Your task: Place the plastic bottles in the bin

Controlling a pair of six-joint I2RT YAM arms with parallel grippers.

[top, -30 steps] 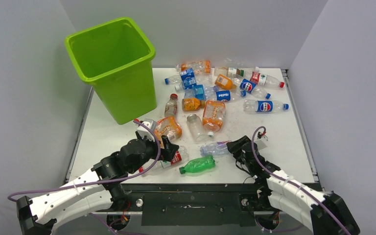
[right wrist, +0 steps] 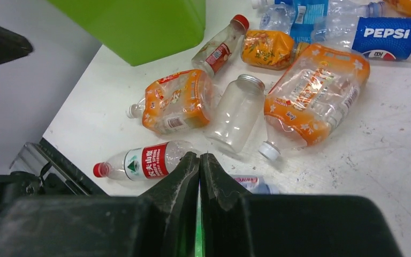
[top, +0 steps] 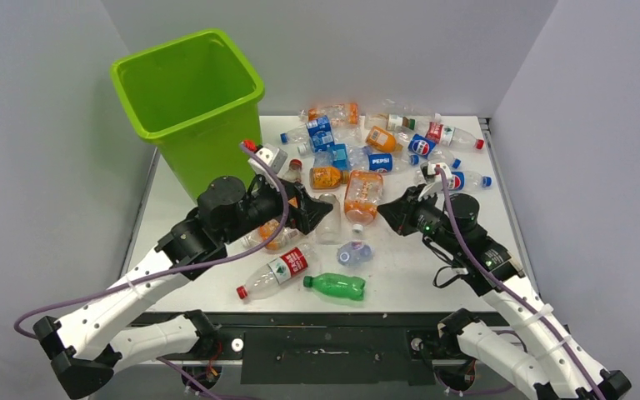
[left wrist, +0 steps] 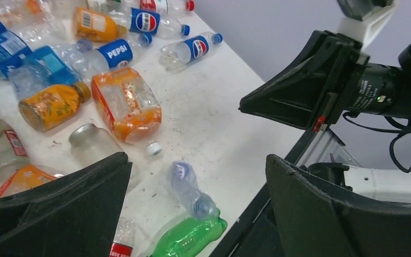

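Observation:
My left gripper [top: 323, 208] hangs open over the middle of the table; its fingers [left wrist: 69, 201] stand wide apart in the left wrist view. My right gripper is shut, its fingertips together and nothing showing between them. Apart from those tips, a clear bottle with a purple-blue label [left wrist: 184, 184] appears between the left fingers in view, close to a green bottle [top: 335, 286]; whether it touches the table is unclear. A red-labelled bottle [right wrist: 150, 160] lies at the front. The tall green bin [top: 187, 117] stands at back left.
A crushed orange-labelled bottle [right wrist: 316, 96], a clear jar [right wrist: 238, 112] and another orange-labelled bottle [right wrist: 174, 101] lie mid-table. Several more bottles, including a Pepsi bottle [top: 381, 162], crowd the back. Bare white tabletop [left wrist: 208, 123] shows at the right.
The purple-blue-labelled bottle was at the right gripper and is now away from it, further left and forward. The right gripper has swung left; the left gripper has moved up and right.

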